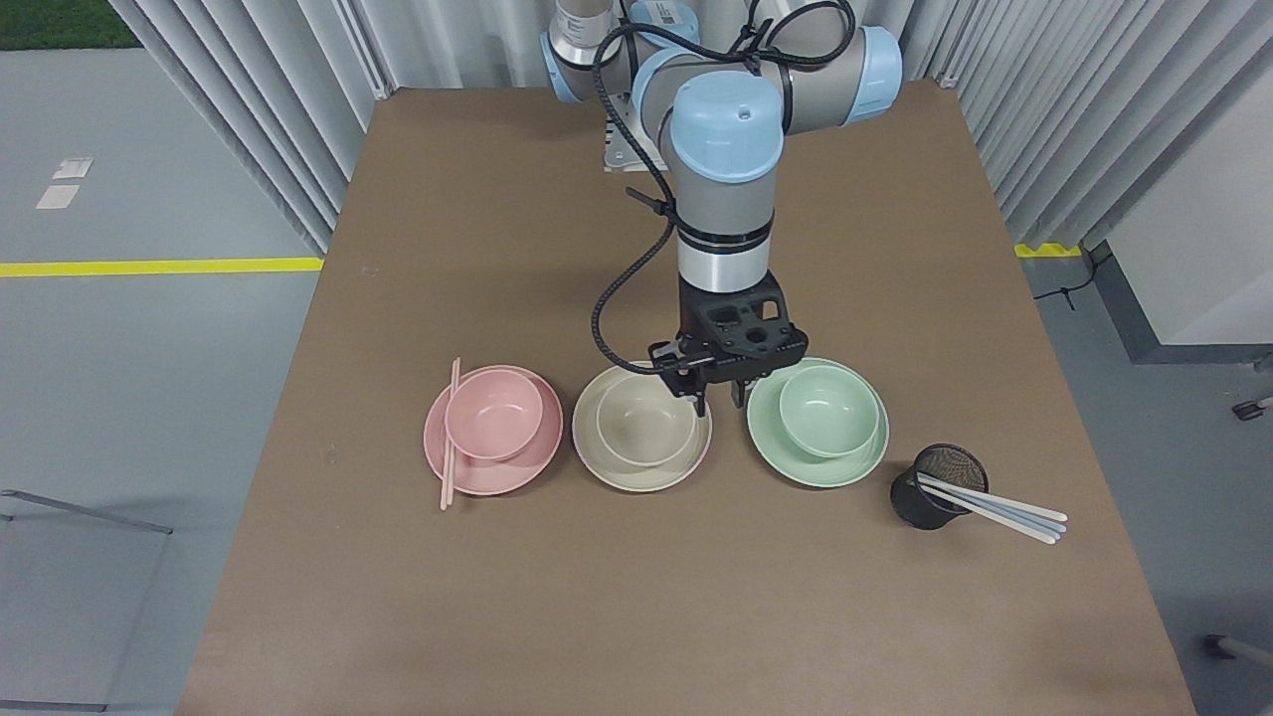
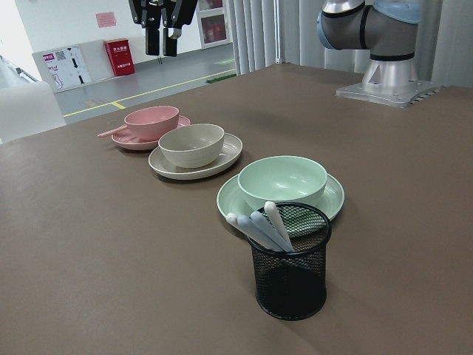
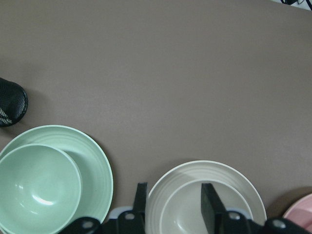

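Note:
My gripper (image 1: pixel 719 401) hangs open and empty above the cream bowl (image 1: pixel 644 426) on its cream plate (image 2: pixel 177 170), its two fingers apart in the left view (image 2: pixel 162 44). To one side a pink bowl (image 1: pixel 492 413) sits on a pink plate with pink chopsticks (image 1: pixel 449 465) along it. On the other side a mint bowl (image 1: pixel 828 411) rests on a mint plate (image 3: pixel 87 146). Beside that stands a black mesh cup (image 2: pixel 290 285) holding pale blue and white chopsticks (image 1: pixel 1002 507).
The brown table (image 1: pixel 668 597) is clear in front of the row and behind it, up to the arm's base (image 2: pixel 384 89) at the back. The table's side edge lies beyond the mesh cup.

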